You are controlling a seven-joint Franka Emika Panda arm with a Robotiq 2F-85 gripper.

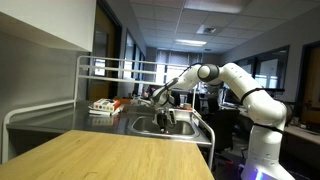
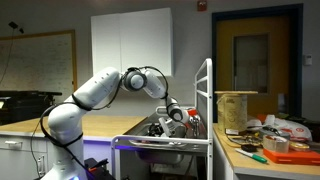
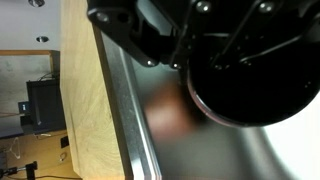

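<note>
In the wrist view my gripper is shut on a dark round vessel, a bowl or pot, near its left edge. The vessel's curved rim shows below the fingers, and its inside is very dark. Exterior view 1 has the gripper low over the metal sink; what it holds is too small to make out there. From exterior view 2, the sink area and rack partly hide the gripper.
A blurred reddish-brown thing lies lower, beside the vessel. The wooden table is bare in front of the sink. A white rack frame stands behind. Packages sit left of the sink; a cardboard drum and tools occupy the right-hand bench.
</note>
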